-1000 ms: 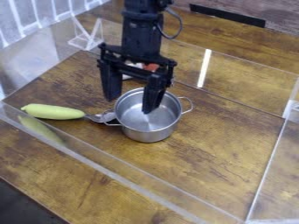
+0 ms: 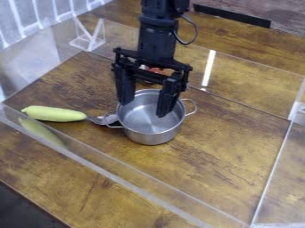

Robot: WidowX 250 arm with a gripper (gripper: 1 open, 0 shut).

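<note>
My black gripper (image 2: 145,87) hangs over the back rim of a steel pot (image 2: 152,127), its fingers apart with nothing seen between them. A yellow-green corn cob or similar long vegetable (image 2: 52,113) lies left of the pot. A metal object, perhaps a utensil (image 2: 103,119), lies between them, partly hidden. A small red item (image 2: 154,69) is mostly hidden behind the gripper.
The wooden table (image 2: 226,151) is enclosed by clear low walls. Bare table lies to the right and in front of the pot. A white rack or railing (image 2: 36,18) stands at the back left.
My gripper has shifted slightly right and appears turned a little. The pot and the vegetable have not visibly moved.
</note>
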